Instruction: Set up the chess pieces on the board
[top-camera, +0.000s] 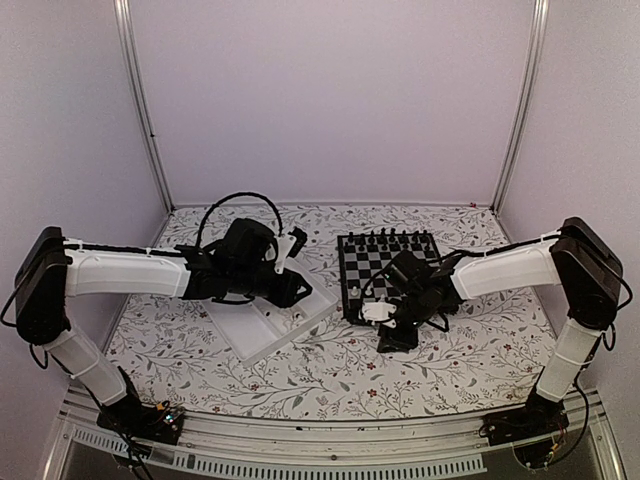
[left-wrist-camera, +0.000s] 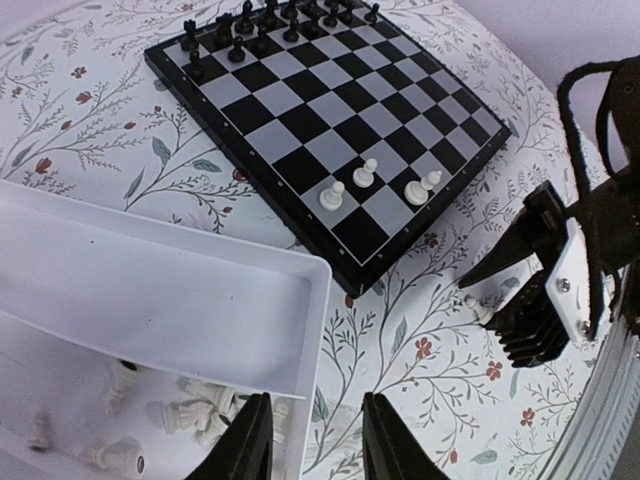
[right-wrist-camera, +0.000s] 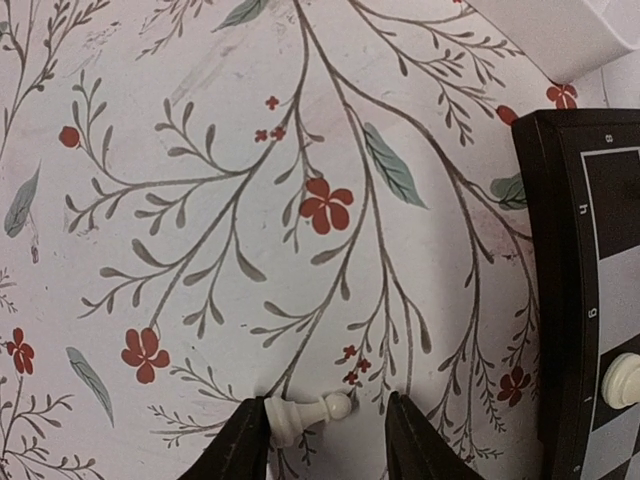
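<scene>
The chessboard (left-wrist-camera: 300, 130) has black pieces (left-wrist-camera: 236, 53) along its far side and three white pawns (left-wrist-camera: 364, 172) near its near corner. A loose white piece (right-wrist-camera: 305, 413) lies on its side on the cloth beside the board, at the fingertips of my open right gripper. In the top view this gripper (top-camera: 398, 335) is low in front of the board. My left gripper hangs over the tray's right edge, fingers apart, with nothing seen between them. Several white pieces (left-wrist-camera: 200, 415) lie in the tray below it.
The white divided tray (top-camera: 235, 330) sits left of the board, partly under my left arm. The patterned cloth in front of the board is clear apart from the loose piece.
</scene>
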